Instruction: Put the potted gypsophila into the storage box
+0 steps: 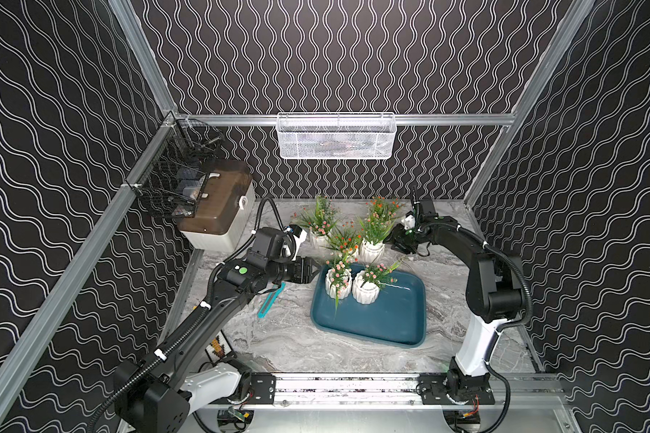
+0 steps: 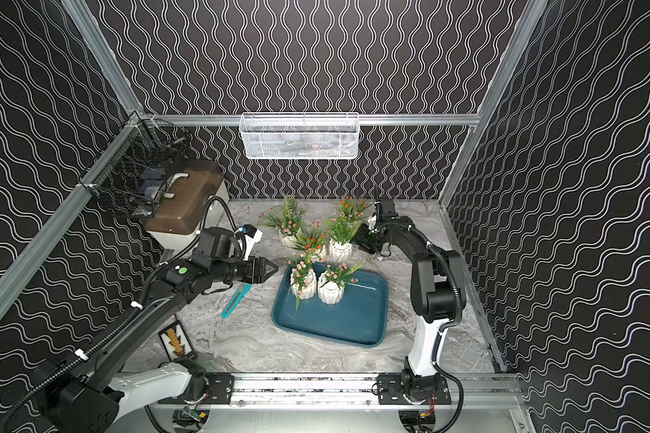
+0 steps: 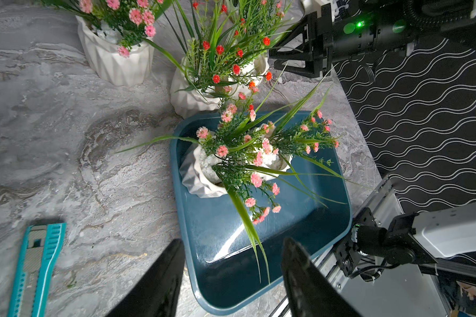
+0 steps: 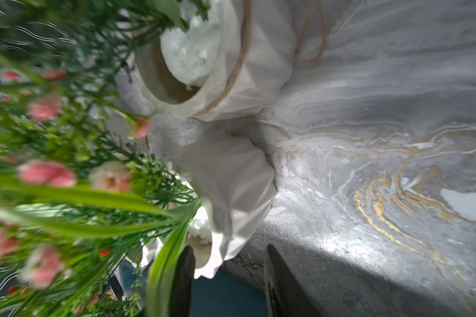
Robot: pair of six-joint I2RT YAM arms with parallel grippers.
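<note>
Several white pots of flowers cluster mid-table; two, with pink blooms (image 3: 256, 179), stand in a teal tray (image 1: 368, 328), others behind it, including one with orange blooms (image 2: 346, 213). I cannot tell which is gypsophila. My open right gripper (image 2: 364, 238) is beside the back-right pot; in the right wrist view its fingers point toward white pots (image 4: 232, 195) and leaves, holding nothing. My open left gripper (image 2: 265, 268) hovers just left of the tray, empty. A brown-lidded box (image 1: 213, 202) stands at the back left.
A turquoise utility knife (image 3: 37, 264) lies left of the tray. A white mesh basket (image 1: 336, 137) hangs on the back wall and a black wire rack (image 2: 133, 173) on the left rail. Bare marble lies around the tray.
</note>
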